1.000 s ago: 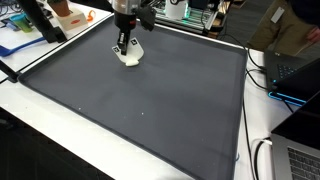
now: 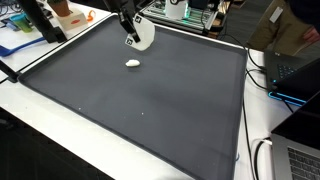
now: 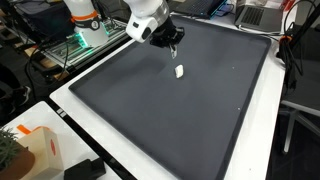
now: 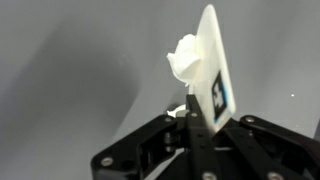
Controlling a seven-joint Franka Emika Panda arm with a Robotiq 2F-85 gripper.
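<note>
A pale, flat panel (image 4: 208,60) with a dark, blue-edged mark stands almost edge-on in the wrist view. My gripper is shut on its near end. In exterior view 1 the pale panel (image 2: 142,35) shows beside the dark gripper (image 2: 128,24), above the mat. A small white lump (image 2: 133,64) lies on the mat, apart from the gripper; exterior view 2 also shows this lump (image 3: 179,71) just below the gripper (image 3: 173,50). Fine detail of the grip is too small to make out in the exterior views.
The dark mat (image 2: 150,105) is mostly bare, with wide free room toward the front and right. A laptop (image 2: 290,145) and cables lie beyond its right edge. Mixed items, including an orange container (image 2: 68,20), crowd the back left.
The gripper and the pale panel have risen and shifted slightly right, away from the white lump. The lump stays on the mat, and a gap now shows between them.
</note>
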